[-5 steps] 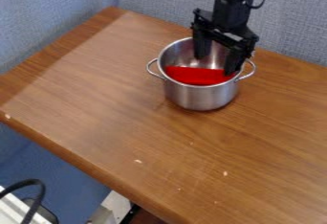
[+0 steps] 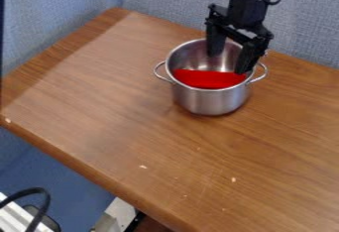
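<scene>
A steel pot (image 2: 208, 100) with two loop handles stands on the wooden table (image 2: 119, 137), a red bottom or item (image 2: 205, 78) inside it. My black gripper (image 2: 231, 50) hangs over the pot from the top, its fingers open and spread apart, the lower tips at or just inside the rim. Whether they touch the pot cannot be told.
Padded blue-grey walls line the back and left edges of the table. Bare wood lies to the left, right and front. Cables and a white object (image 2: 27, 218) sit beyond the table's edge at lower left.
My gripper has shifted slightly over the last second, staying above the pot. The pot looks unmoved.
</scene>
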